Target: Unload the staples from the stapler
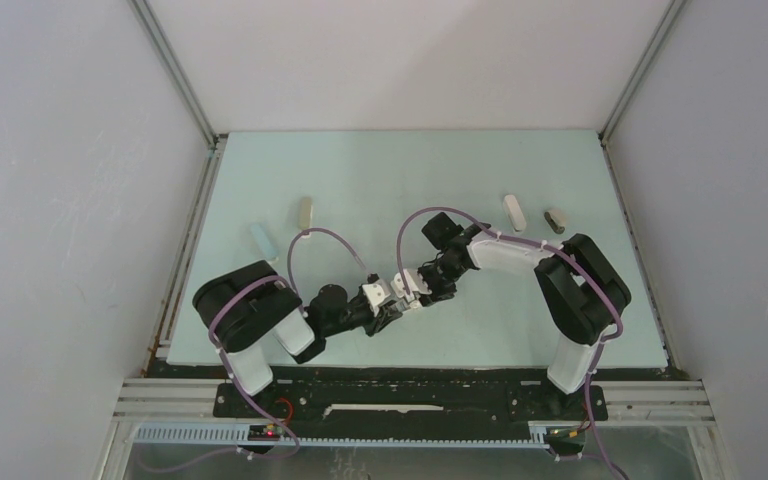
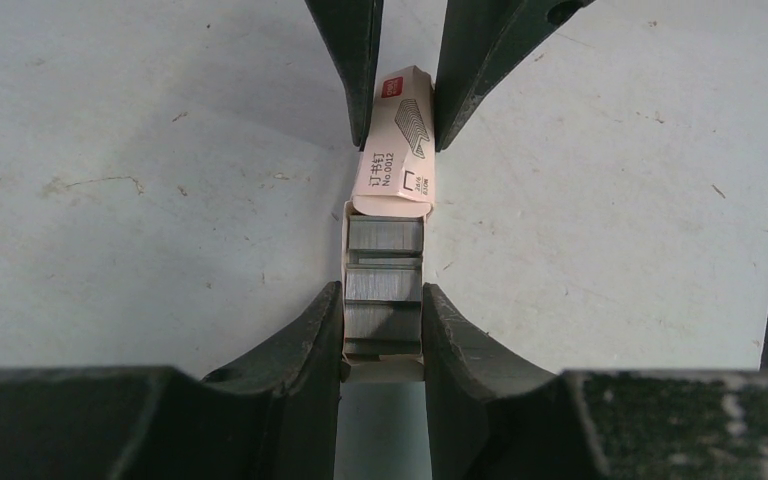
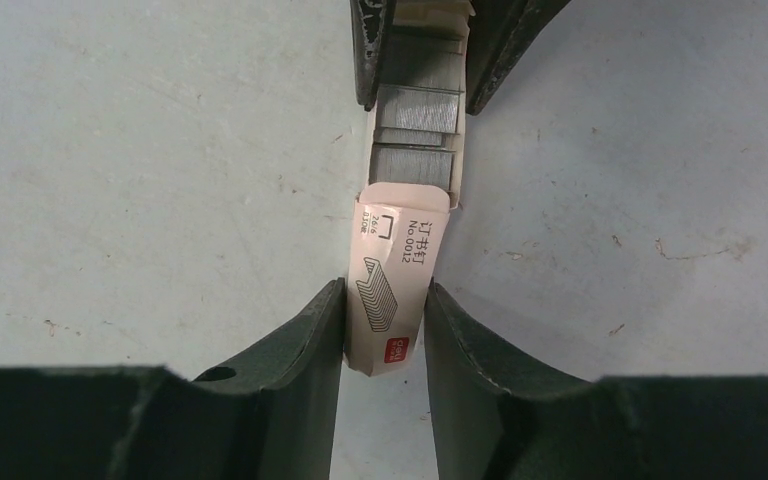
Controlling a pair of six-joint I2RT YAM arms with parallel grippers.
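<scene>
A small staple box is held between both grippers, low over the table. Its pale printed sleeve [image 3: 388,270] covers one end; past the sleeve's edge its tray shows rows of grey staples [image 2: 384,284]. My left gripper is shut on the tray's sides at the uncovered end. Pinching the sleeve from both sides, my right gripper is shut on it at the other end. In the top view both grippers meet at the front middle and mostly hide the box. I cannot make out clearly which object is the stapler.
A beige block [image 1: 305,213] and a light blue piece [image 1: 264,242] lie at the left. On the right are a white block [image 1: 514,212] and a small grey-brown item [image 1: 555,220]. The back middle of the table [image 1: 400,160] is clear.
</scene>
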